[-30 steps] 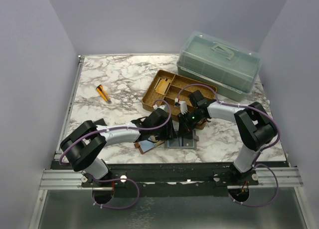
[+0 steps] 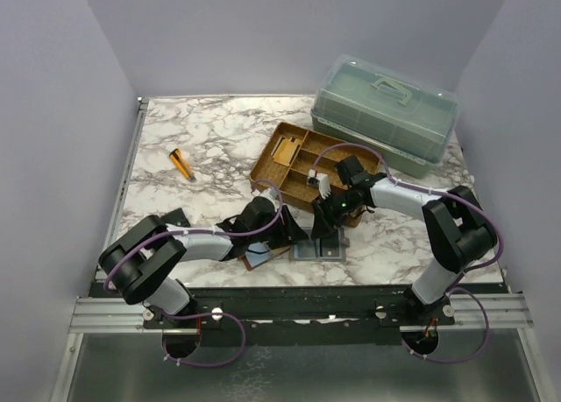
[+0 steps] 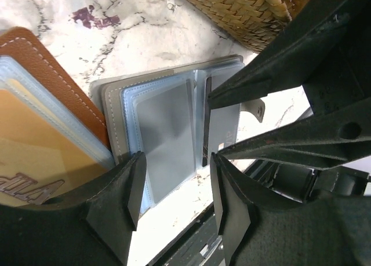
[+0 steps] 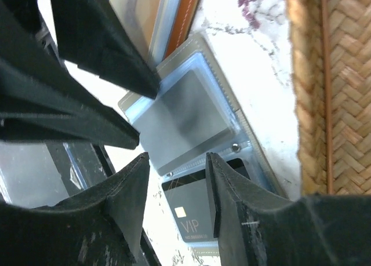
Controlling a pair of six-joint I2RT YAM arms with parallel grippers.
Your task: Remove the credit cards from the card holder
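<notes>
An open grey card holder with clear sleeves lies on the marble. In the left wrist view its grey pocket sits beside a dark card edge; in the right wrist view a black VIP card lies in the lower sleeve. My left gripper is open over the grey pocket. My right gripper hovers over the sleeve with the black card, fingertips apart and nothing clearly between them.
A tan holder lies left of the grey one. A woven compartment tray is just behind, a clear green box at the back right, a yellow cutter at the left.
My left arm has shifted slightly left and toward the front in the top view. The right arm has shifted a little; the card holder looks unmoved.
</notes>
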